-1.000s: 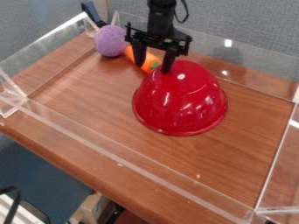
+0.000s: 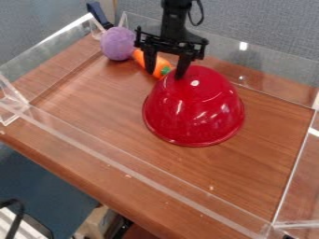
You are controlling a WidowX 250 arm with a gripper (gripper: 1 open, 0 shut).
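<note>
A large red bowl (image 2: 193, 110) sits upside down on the wooden surface, right of centre. My black gripper (image 2: 166, 65) hangs from above at the back, its fingers reaching down around the bowl's top left. An orange object (image 2: 159, 65), like a carrot, lies behind it, partly hidden by the gripper. A purple ball-like object (image 2: 117, 43) lies at the back left. Whether the gripper is open or shut on anything is hard to tell.
Clear plastic walls edge the wooden surface (image 2: 100, 131). The left and front of the surface are bare. A grey wall stands behind.
The red bowl and my gripper have shifted very slightly, the bowl a little downward; otherwise the scene looks the same.
</note>
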